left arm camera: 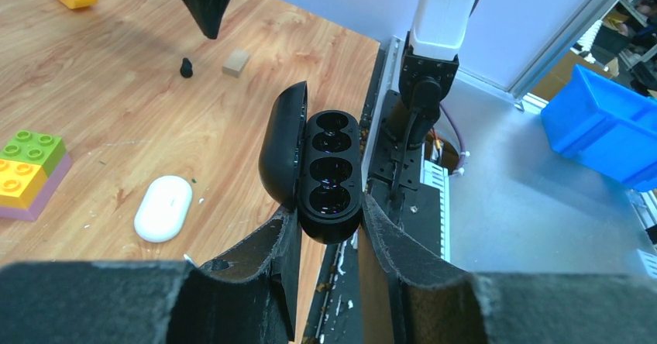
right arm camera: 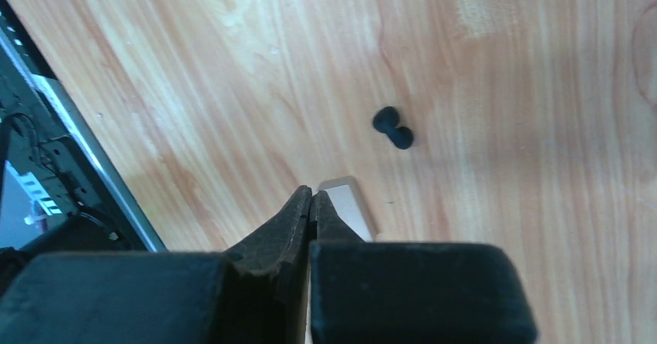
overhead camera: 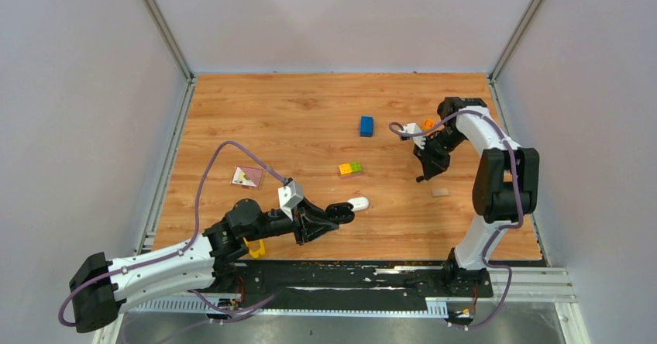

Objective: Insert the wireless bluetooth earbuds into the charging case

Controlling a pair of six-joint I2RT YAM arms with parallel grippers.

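Note:
The black charging case [left arm camera: 330, 170] has its lid raised and its dark cavities facing the camera. My left gripper is shut on the case's lower end, which is held above the table in the top view. A black earbud [right arm camera: 393, 128] lies on the wood, beyond and to the right of my right gripper's tips in the right wrist view. The right gripper is shut, with nothing showing between its fingers. From the left wrist view, the same earbud [left arm camera: 186, 68] rests below the right gripper's dark tip. No cavity holds an earbud.
A small pale block [right arm camera: 349, 206] sits close to the earbud. The white oval case [overhead camera: 358, 204] lies right beside my left gripper. Toy bricks [overhead camera: 350, 169] and a blue block [overhead camera: 366, 126] stand mid-table. Open wood separates the two arms.

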